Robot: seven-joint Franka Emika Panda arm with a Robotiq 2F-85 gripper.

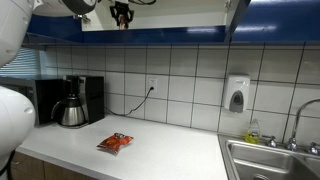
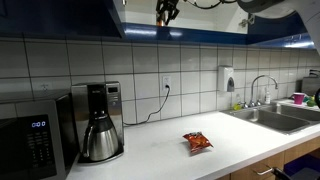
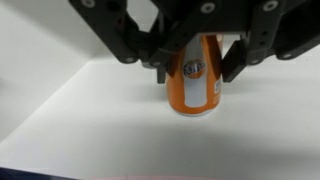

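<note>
An orange can with a white label panel (image 3: 197,88) stands upright on a white shelf surface in the wrist view. My gripper has its dark fingers on either side of the can's upper part, shut on it. In exterior view 1 the gripper (image 1: 122,16) is inside the open upper cabinet near the top edge, with little of the can showing. The gripper (image 2: 164,17) is also up at the cabinet in exterior view 2. Much of the can's top is hidden by the gripper.
A red packet (image 1: 115,143) lies on the white counter (image 1: 175,150). A coffee maker (image 2: 101,125) and a black microwave (image 2: 32,133) stand at the left, a sink (image 1: 262,160) at the right. The cabinet's blue lower edge (image 1: 180,36) runs beneath the gripper.
</note>
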